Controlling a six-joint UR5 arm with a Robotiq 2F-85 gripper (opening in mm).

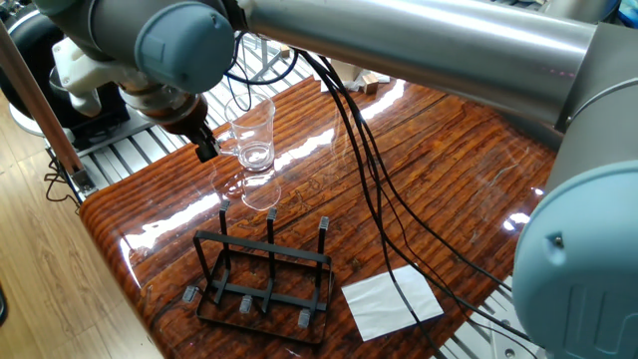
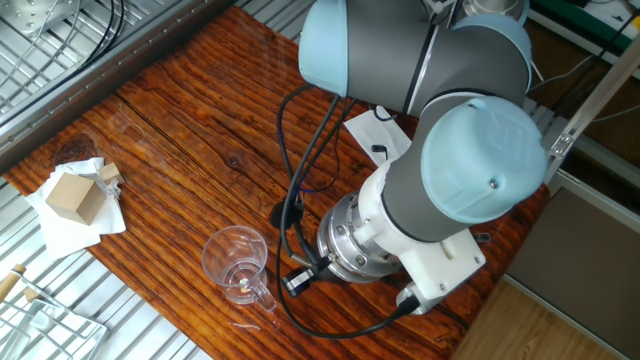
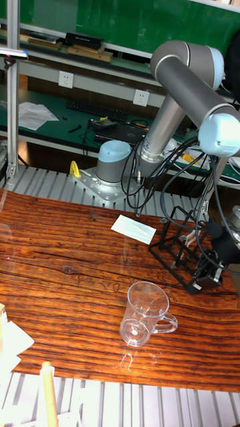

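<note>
A clear mug (image 1: 256, 140) stands upright on the glossy wooden table, its handle turned toward my gripper (image 1: 205, 150). In exterior view 3 the mug (image 3: 144, 313) is near the table's front edge, with the gripper (image 3: 205, 280) above and to its right, apart from it. The black fingers are spread and nothing shows between them, so the gripper is open. In exterior view 2 the mug (image 2: 238, 263) lies just left of the fingertips (image 2: 300, 281). A black wire rack (image 1: 264, 284) with upright prongs sits empty on the table; the arm hides it in exterior view 2.
A white sheet (image 1: 392, 301) lies beside the rack. At another table edge, a wooden block (image 2: 76, 198) and a smaller one rest on white paper (image 2: 62, 232). Black cables (image 1: 364, 150) hang from the arm over the table. The table's middle is clear.
</note>
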